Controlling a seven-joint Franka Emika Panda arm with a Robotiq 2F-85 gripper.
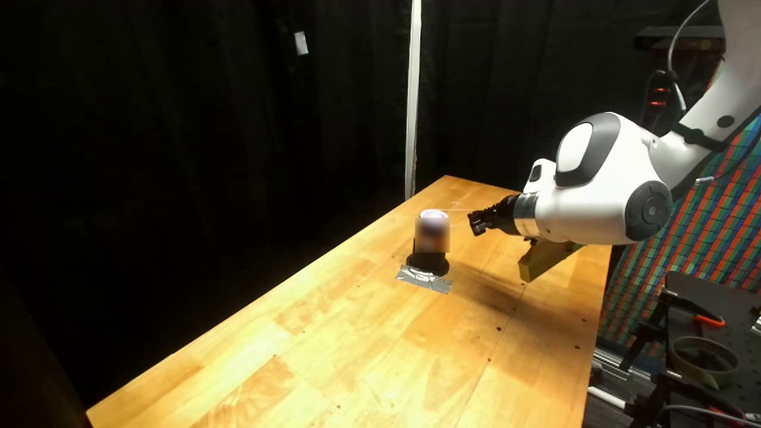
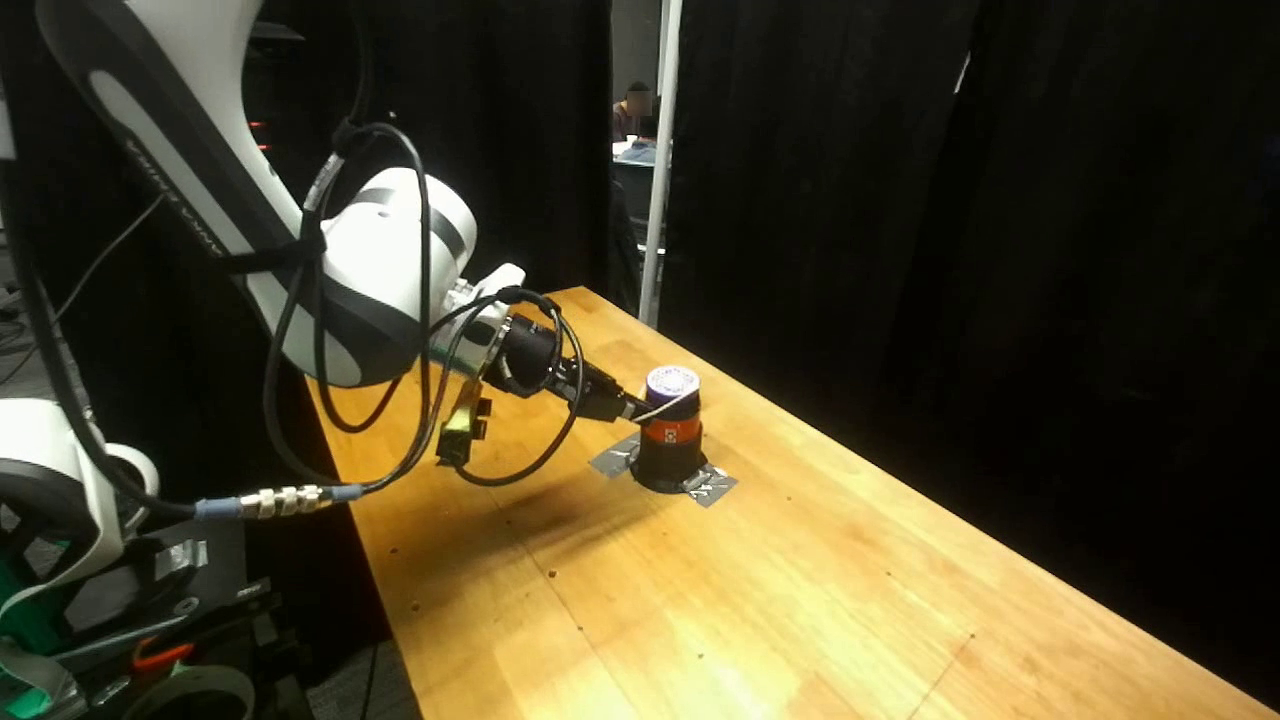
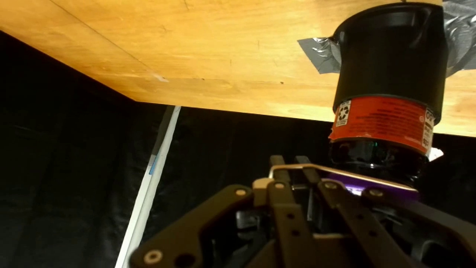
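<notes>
A dark jar (image 2: 671,431) with an orange-red label and a white-and-purple lid (image 2: 672,380) stands upright in a black holder (image 3: 388,62) taped to the table. My gripper (image 1: 476,222) is beside the jar, near lid height. In the wrist view the gripper is slightly open, its slim fingers (image 3: 285,210) close together with a narrow gap. A thin pale band (image 3: 357,174) runs from around the fingertips towards the lid. Its far part is hidden, and I cannot tell how it is attached. The jar's front is blurred in exterior view 1.
Grey tape (image 1: 425,279) lies at the holder's foot. The wooden table (image 1: 371,342) is otherwise clear. Loose cables (image 2: 420,348) hang from the arm. A dark side cart (image 1: 720,307) with tools and a tape roll stands beyond the table's edge.
</notes>
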